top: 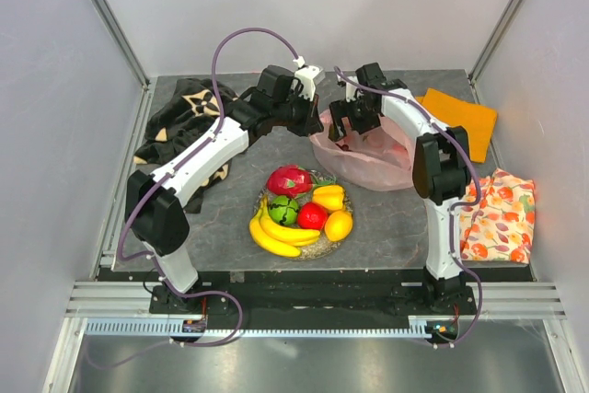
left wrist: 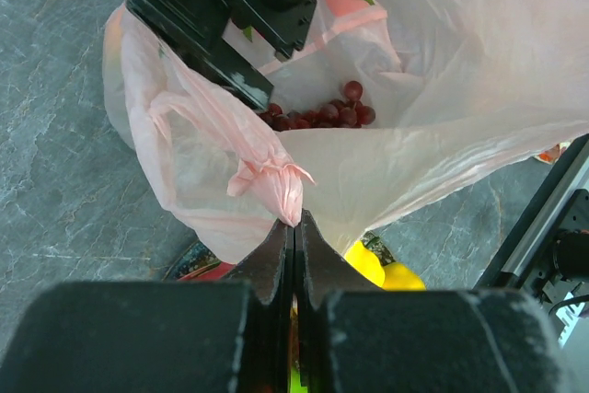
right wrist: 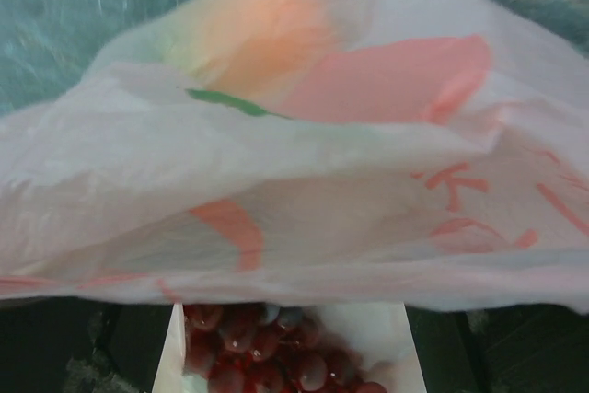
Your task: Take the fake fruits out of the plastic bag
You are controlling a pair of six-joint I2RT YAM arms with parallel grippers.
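A pinkish plastic bag (top: pixel 368 163) lies at the back centre. My left gripper is shut on a gathered fold of its rim (left wrist: pixel 262 172). My right gripper is open inside the bag, with dark red grapes (right wrist: pixel 267 356) below, between its fingers in view; whether they touch is unclear. In the left wrist view the grapes (left wrist: pixel 336 115) lie on the bag floor. A blurred orange shape (right wrist: pixel 258 25) shows through the plastic in the right wrist view.
A bowl of fruit (top: pixel 313 248) stands front centre. A dark patterned cloth (top: pixel 175 126) lies left, an orange cloth (top: pixel 465 131) and a floral cloth (top: pixel 497 218) right. Bare table shows at front left.
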